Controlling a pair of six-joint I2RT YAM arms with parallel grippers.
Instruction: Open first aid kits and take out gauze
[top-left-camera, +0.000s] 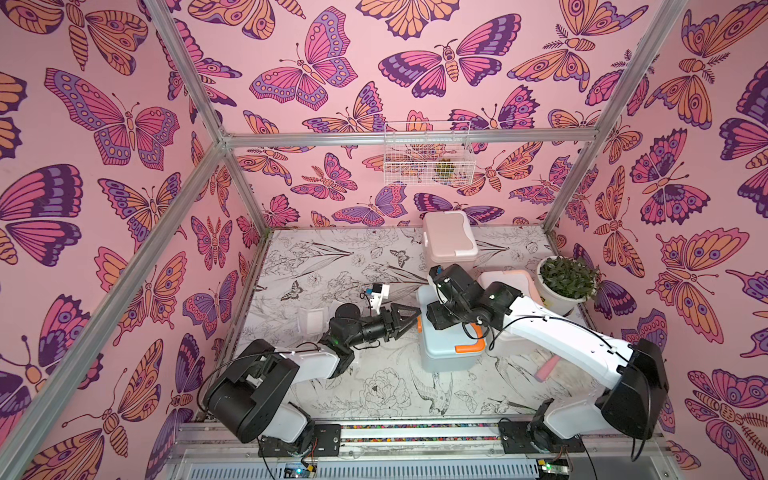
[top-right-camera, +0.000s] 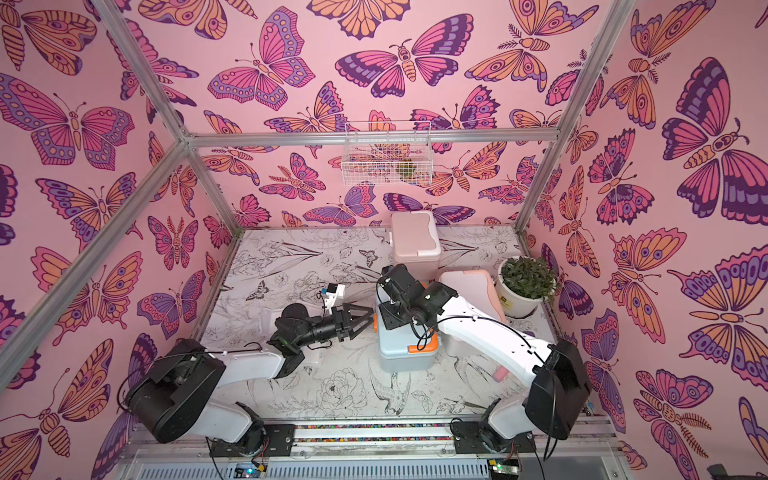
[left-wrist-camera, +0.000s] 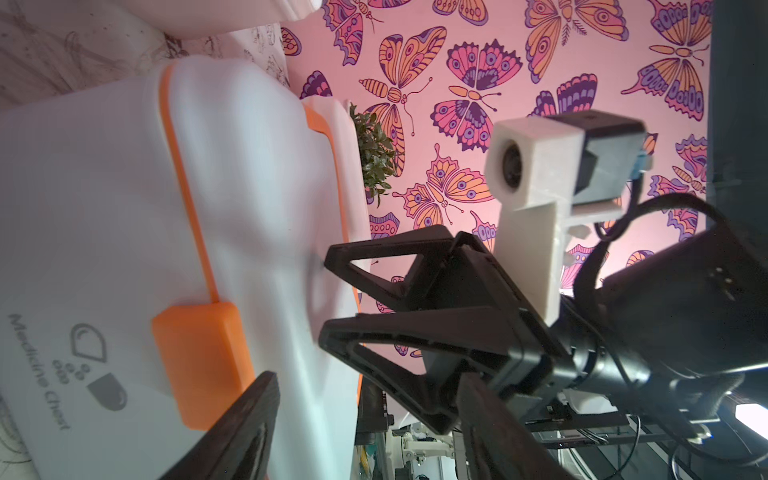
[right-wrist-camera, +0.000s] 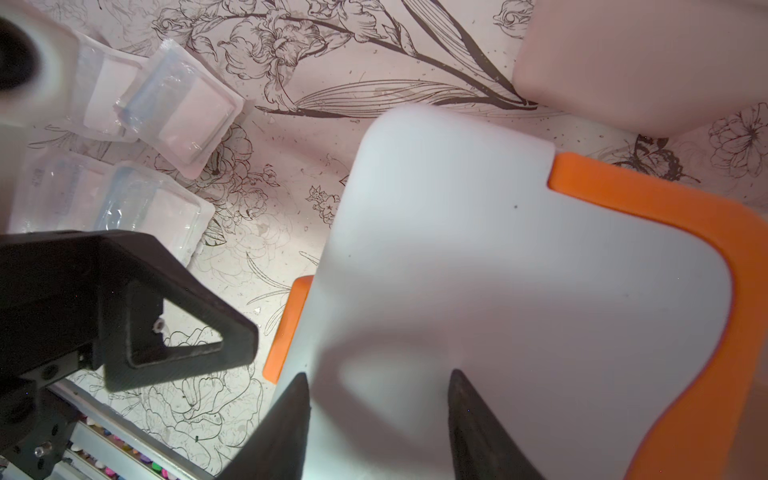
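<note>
A pale blue medicine chest (top-left-camera: 448, 356) with orange latches stands closed at centre front. My left gripper (top-left-camera: 406, 318) is at its left side; in the left wrist view its fingertips are close by the orange latch (left-wrist-camera: 200, 360). Whether it is open or shut is unclear. My right gripper (top-right-camera: 389, 314) is over the chest's lid (right-wrist-camera: 496, 304); its fingertips show above the white top with a gap between them, their hold unclear. Several clear packets (right-wrist-camera: 180, 108), possibly gauze, lie on the table to the left.
A pink box (top-left-camera: 452, 232) stands behind the chest, another pink-lidded box (top-right-camera: 468, 288) to its right. A potted plant (top-right-camera: 524, 284) sits at the back right, with a wire basket (top-left-camera: 428, 164) on the back wall. The table's back left is clear.
</note>
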